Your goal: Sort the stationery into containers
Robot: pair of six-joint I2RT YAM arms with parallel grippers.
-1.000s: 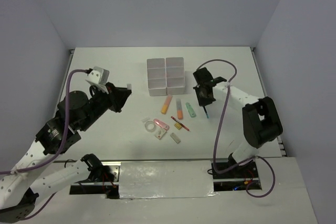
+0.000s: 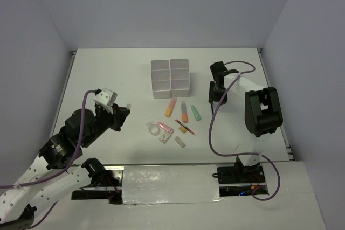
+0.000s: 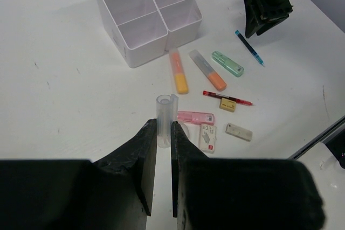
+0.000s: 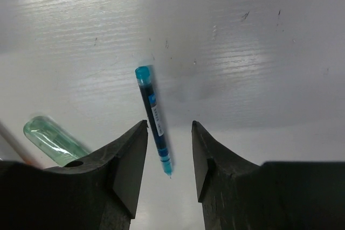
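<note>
My left gripper is shut on a clear cylinder (image 3: 163,112) held upright above the table's left side. My right gripper is open above a blue pen (image 4: 155,117); the pen lies on the table, its lower part nearer the left finger. A white divided container (image 2: 171,79) stands at the back, its compartments looking empty. In front lie two orange-toned cutter-like pieces (image 3: 178,72) (image 3: 208,70), a green piece (image 3: 228,63), a red pen (image 3: 227,98), a pink piece (image 3: 195,117), a white-wrapped block (image 3: 207,138) and a grey block (image 3: 239,132).
A small yellow block (image 3: 228,105) touches or nearly touches the red pen. A tape ring (image 2: 154,130) lies at the left of the group, partly hidden in the left wrist view. Bare table (image 2: 108,68) extends left of the container.
The right gripper has shifted right and slightly back over the blue pen. My left gripper has drawn slightly left and lower in the top view, still carrying the clear cylinder.
</note>
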